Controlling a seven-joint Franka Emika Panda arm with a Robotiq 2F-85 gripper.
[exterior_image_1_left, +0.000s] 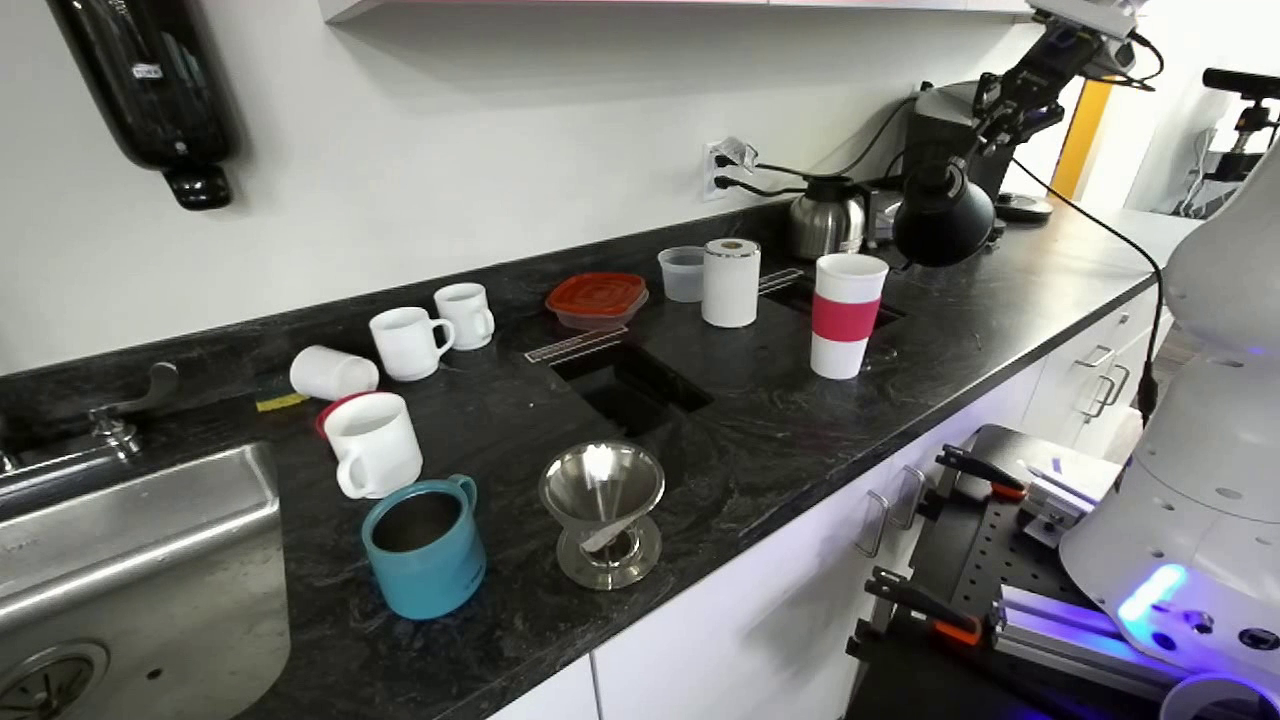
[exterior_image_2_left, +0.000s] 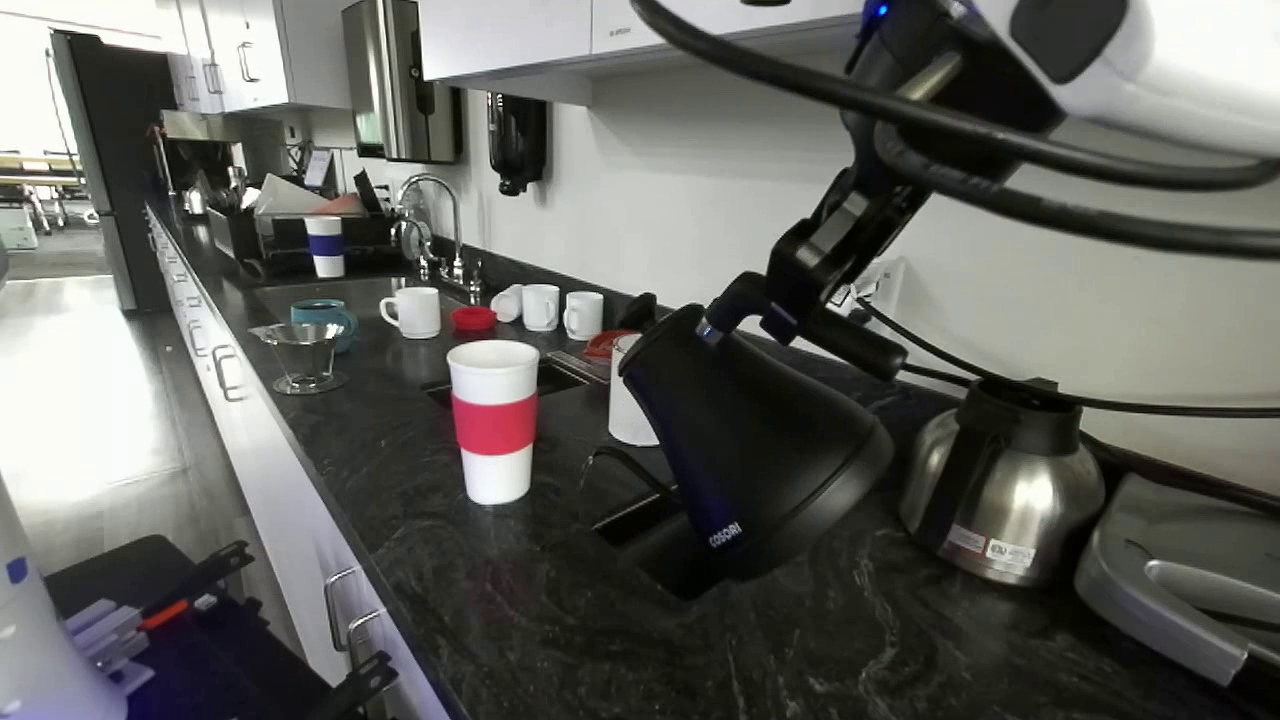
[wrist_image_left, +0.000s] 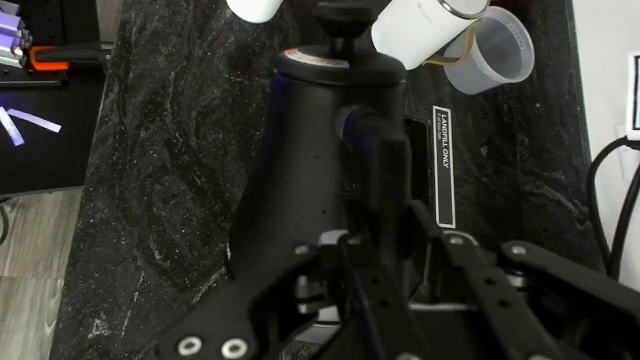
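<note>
My gripper is shut on the handle of a black kettle, which hangs tilted above the counter. Its thin dark spout points toward a tall white cup with a red sleeve, with a gap between them. The cup stands upright on the counter; in exterior view 1 the kettle is to its right. From the wrist, the kettle's lid faces away from me, and the handle runs down between my fingers.
Behind the cup are a white canister, a clear tub and a steel carafe. A steel dripper, a teal mug and several white mugs stand toward the sink. Cutouts open in the counter.
</note>
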